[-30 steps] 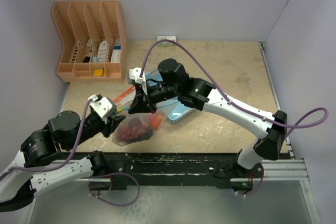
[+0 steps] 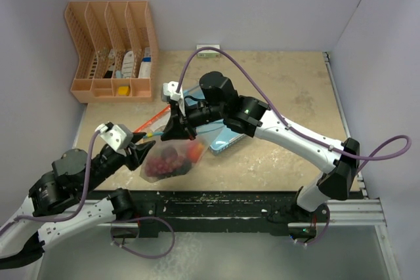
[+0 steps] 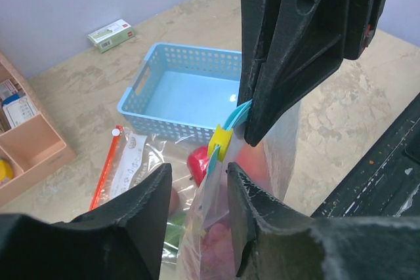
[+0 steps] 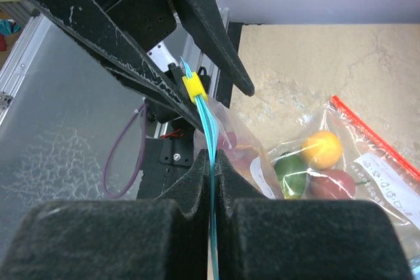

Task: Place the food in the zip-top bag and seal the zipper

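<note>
A clear zip top bag point(image 2: 172, 160) with a blue zipper strip point(image 4: 207, 126) hangs upright, with red, orange and dark food inside. My right gripper is shut on the zipper strip, which runs on between its fingers. The yellow slider point(image 3: 220, 141) sits at the strip's near end. My left gripper is open; its fingers stand apart near the slider, which appears between them in the right wrist view, closer to one finger point(image 4: 161, 90). Whether that finger touches the slider I cannot tell.
A second clear bag with a red zipper point(image 4: 374, 132) lies on the table with food in it. Behind stands an empty blue basket point(image 3: 190, 83). An orange organizer point(image 2: 111, 47) is at the back left, and a small box point(image 2: 209, 50) at the back. The table's right side is clear.
The left gripper has opened and turned a little, drawing slightly left from the slider. My right gripper has stayed at the zipper strip, and the bag hangs as before.
</note>
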